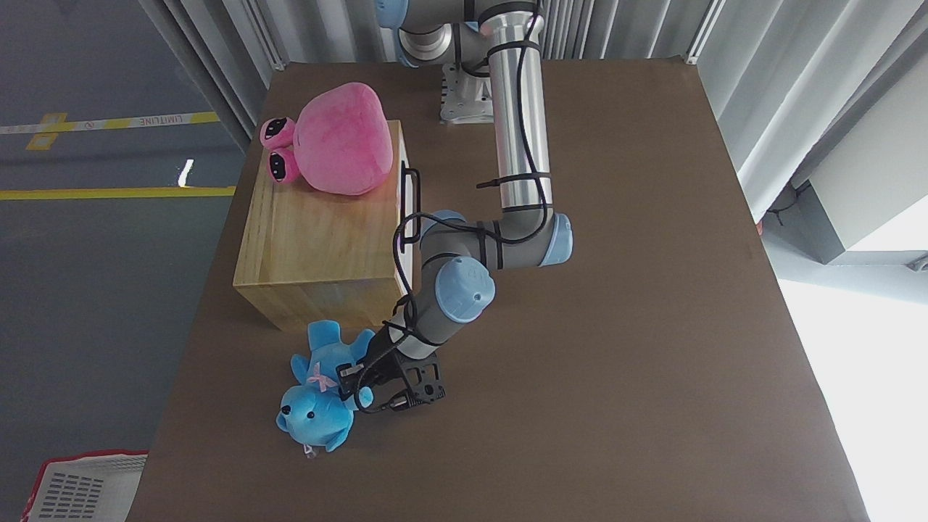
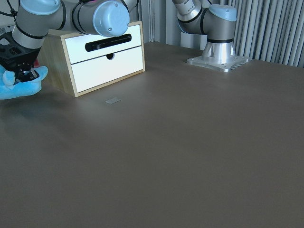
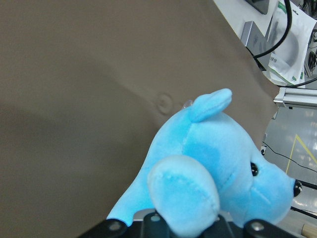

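A blue plush bear (image 1: pixel 315 410) with a pink bow lies at the front left of the table, beside a wooden cabinet. My gripper (image 1: pixel 352 383) is at the bear's body, at its right side below the bow; whether it grips the bear is hidden. In the wrist view the bear's head and ear (image 3: pixel 208 148) fill the lower right, above the black gripper housing. In the left view the bear (image 2: pixel 21 89) shows under the gripper at the far left.
The wooden cabinet (image 1: pixel 304 239) with white drawers (image 2: pixel 107 71) stands behind the bear, a pink plush toy (image 1: pixel 344 139) on top. The table (image 1: pixel 652 304) is clear on the right. A basket (image 1: pixel 87 487) sits off the front-left edge.
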